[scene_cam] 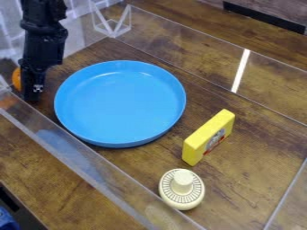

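The black gripper (34,88) is low at the left side of the camera view, over an orange object (17,76) that is mostly hidden behind it and the clear barrier. Its fingertips are small and dark, so whether they are shut on anything cannot be seen. A large blue plate (120,102) lies just right of the gripper on the wooden table.
A yellow box (209,135) stands right of the plate, and a cream knobbed object (182,189) sits at the lower middle. The wooden table (252,81) is clear at the upper right. A transparent edge runs diagonally along the lower left.
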